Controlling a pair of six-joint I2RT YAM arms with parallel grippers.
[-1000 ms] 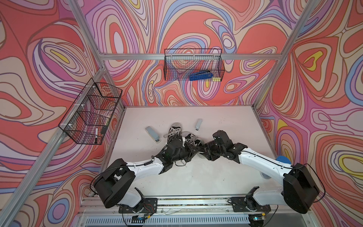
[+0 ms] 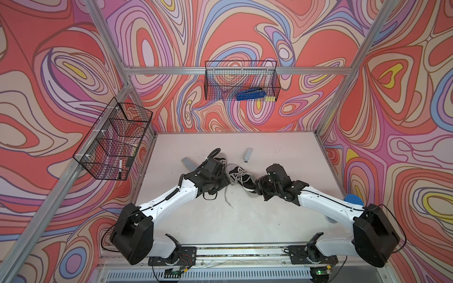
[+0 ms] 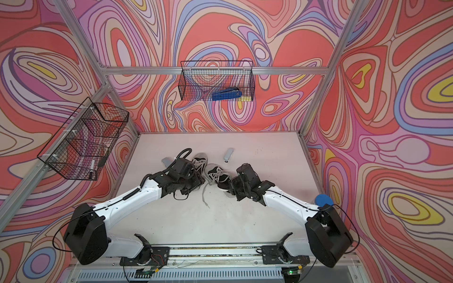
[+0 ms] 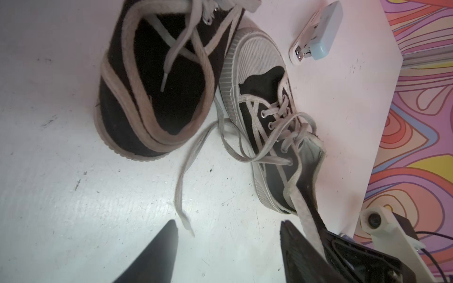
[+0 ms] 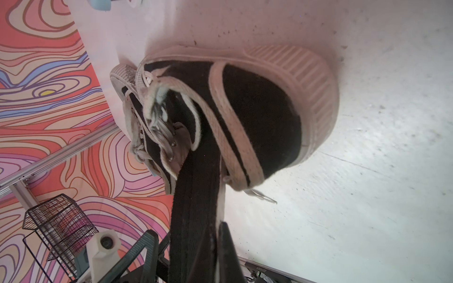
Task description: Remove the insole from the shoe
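Two black sneakers with grey laces stand on the white table. Out of the right shoe (image 4: 271, 155) rises the insole (image 5: 195, 207), dark on one face and pale on the other, its front part still inside the shoe. My right gripper is shut on the insole's free end, just beyond the heel. My left gripper stands open with nothing between its fingers, above the table close to the opening of the left shoe (image 4: 127, 108). How much of the insole remains inside the right shoe is hidden.
Behind the shoes lies a pale blue stapler (image 4: 323, 30). Another grey-blue object (image 2: 189, 163) is left of the left arm. A loose lace (image 4: 181, 188) trails over the table between the shoes. The front of the table is bare.
The left gripper has moved left, away from the right shoe. The right gripper keeps its hold, almost unmoved.
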